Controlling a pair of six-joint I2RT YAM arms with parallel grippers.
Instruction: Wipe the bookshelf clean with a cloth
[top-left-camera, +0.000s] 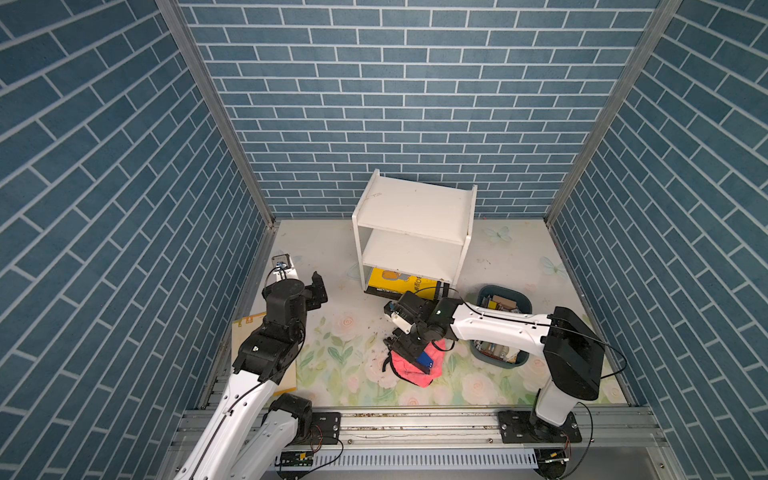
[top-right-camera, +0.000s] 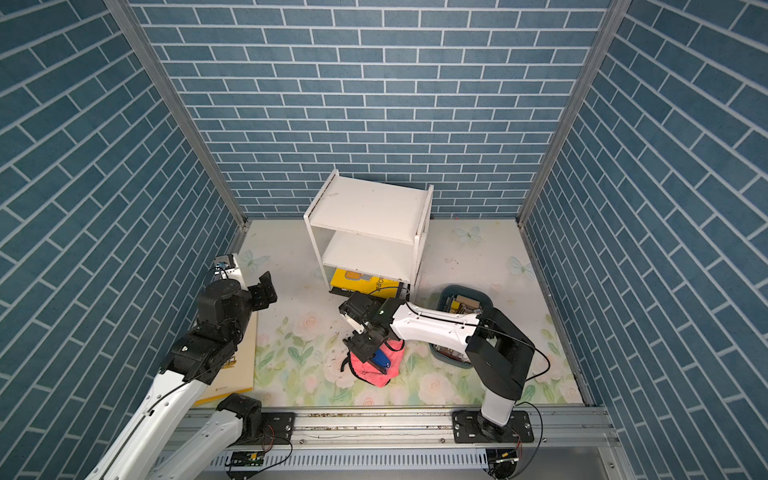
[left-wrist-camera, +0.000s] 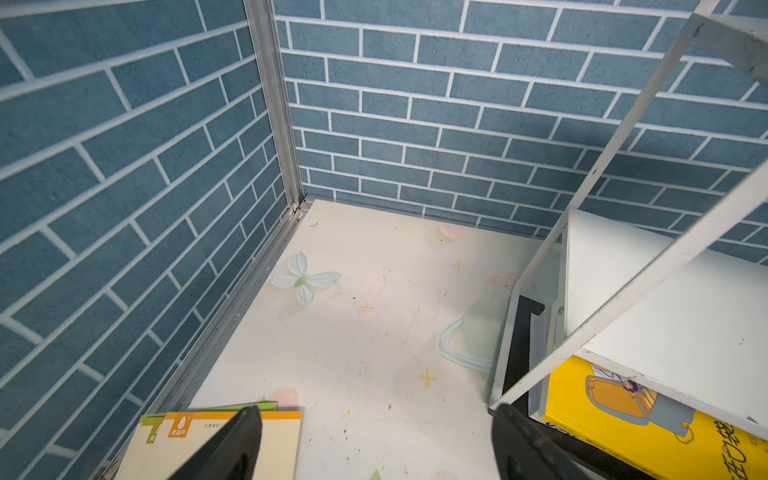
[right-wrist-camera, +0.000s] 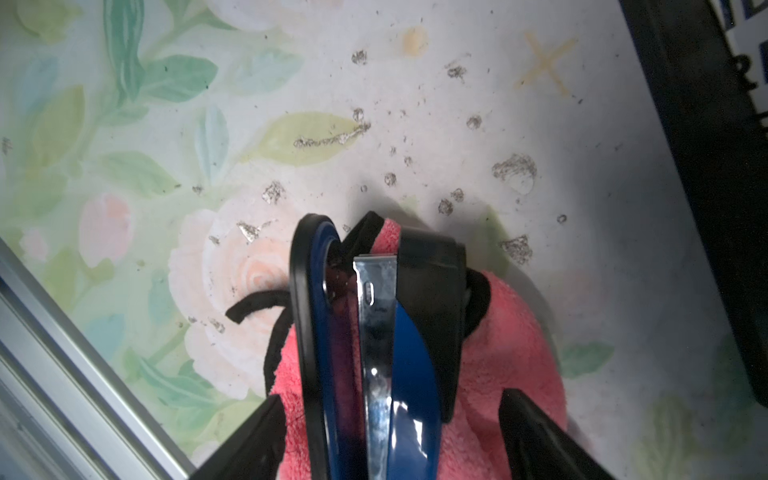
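Note:
The white two-tier bookshelf (top-left-camera: 412, 209) stands at the back centre, with a yellow box in its bottom. In front of it a pink cloth (right-wrist-camera: 512, 352) lies on the table, under a dark stapler-like object (right-wrist-camera: 416, 376) with blue and metal parts. My right gripper is over both, open, one finger either side of the dark object; whether the fingers touch it is unclear. My left gripper is open with nothing between its fingers, held at the left side, facing the bookshelf and back corner.
A grey bin (top-right-camera: 452, 294) of assorted items stands right of the bookshelf, partly under the right arm. Flat folders or books (left-wrist-camera: 208, 448) lie at the left edge. The back corners of the table are clear.

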